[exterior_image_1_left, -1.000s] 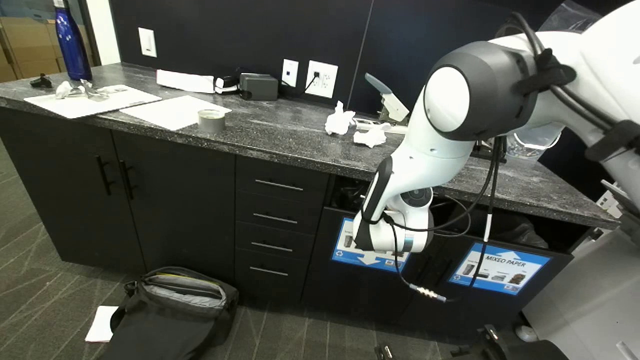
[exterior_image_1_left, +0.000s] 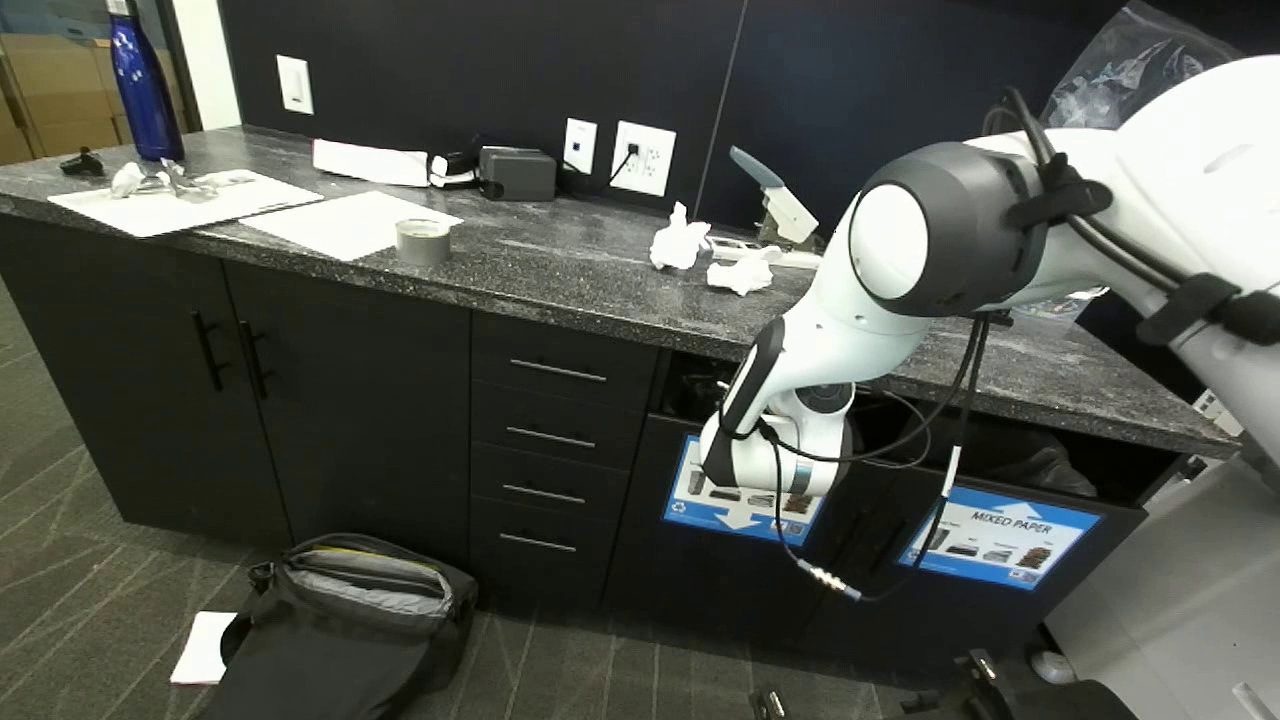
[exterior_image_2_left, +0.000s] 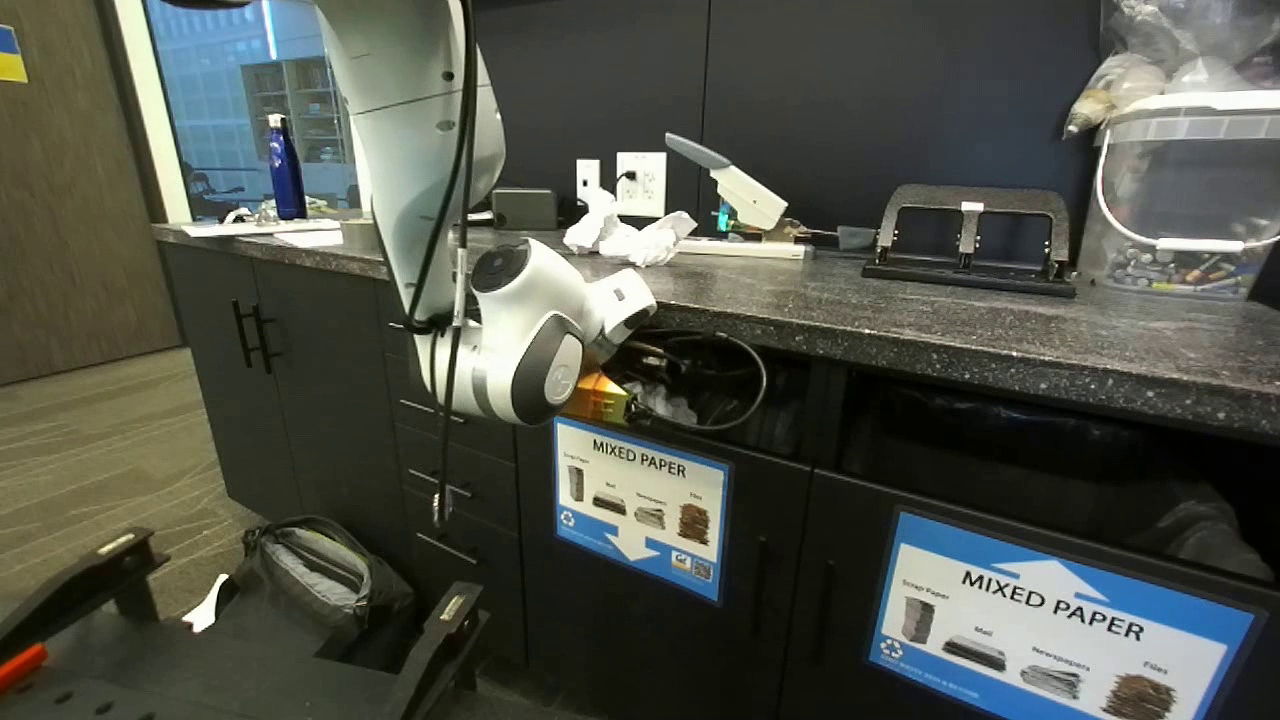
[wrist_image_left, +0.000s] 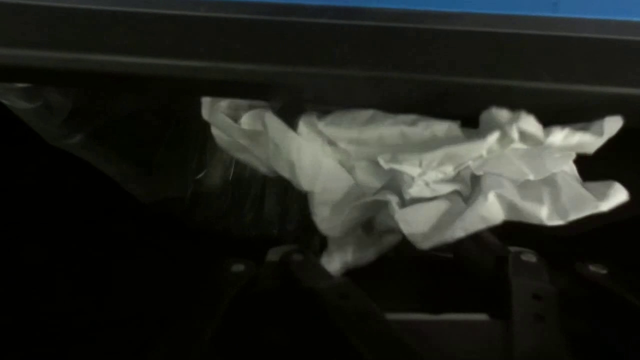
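Observation:
Crumpled white paper (wrist_image_left: 420, 174) lies in the dark space seen by the wrist view, spread across its middle. Below it in that view my gripper is open, its two dark fingers well apart. The paper's lower left edge hangs close to the left finger; whether they touch is too dark to tell. From outside, my hand tilts into the slot above the left MIXED PAPER sign (exterior_image_2_left: 642, 504), so its fingers are hidden there. Two more crumpled paper balls, one (exterior_image_1_left: 680, 238) behind the other (exterior_image_1_left: 744, 272), rest on the counter.
The dark counter (exterior_image_2_left: 768, 300) overhangs the slot. A cable loop (exterior_image_2_left: 758, 378) hangs by the hand. A paper cutter (exterior_image_2_left: 750, 192), hole punch (exterior_image_2_left: 969, 240) and clear bucket (exterior_image_2_left: 1182, 180) stand on the counter. A black bag (exterior_image_1_left: 348, 624) lies on the floor.
The arm's elbow has dropped lower, and the hand has shifted slightly left and up at the cabinet slot. The counter objects have stayed put.

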